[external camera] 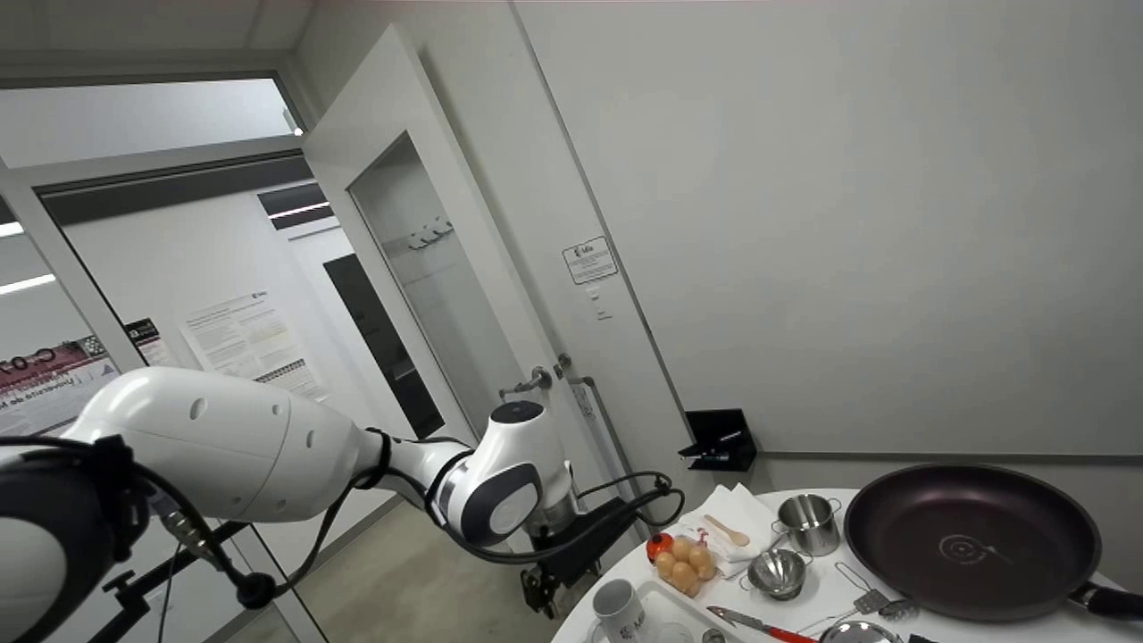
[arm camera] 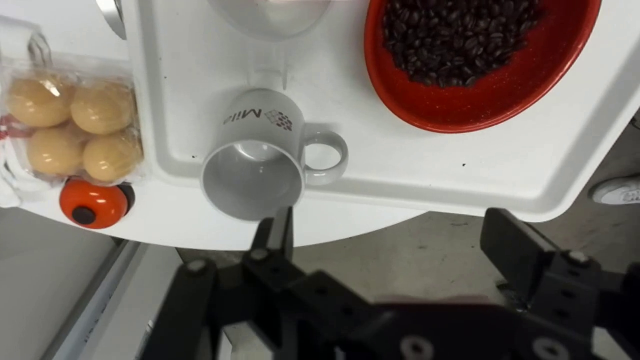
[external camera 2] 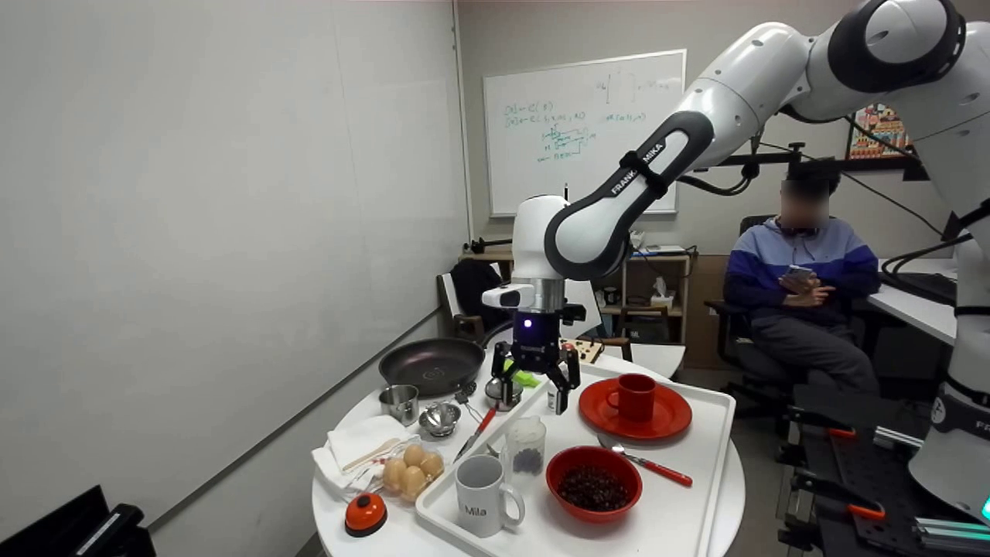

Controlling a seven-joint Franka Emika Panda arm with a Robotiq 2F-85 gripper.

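Note:
My gripper (external camera 2: 534,401) hangs fingers-down above the table, open and empty. In the wrist view, the space between its fingertips shows only floor and table edge. Just beyond the left finger stands a grey mug (arm camera: 252,180) marked "Mila", its handle towards the right. The mug sits upright on a white tray (external camera 2: 715,436). A red bowl (external camera 2: 594,455) of dark beans is also on the tray, with a clear jar (external camera 2: 526,436) beside it. Behind them a red cup (external camera 2: 635,398) stands on a red plate (external camera 2: 594,408).
A red-handled spoon (external camera 2: 663,469) lies on the tray. Outside it are bagged eggs (external camera 2: 404,479), an orange-red timer-like object (external camera 2: 366,512), steel cups (external camera 2: 399,404), a red-handled knife (external camera 2: 478,430) and a large pan (external camera: 975,536). A person (external camera 2: 803,260) sits well behind the table.

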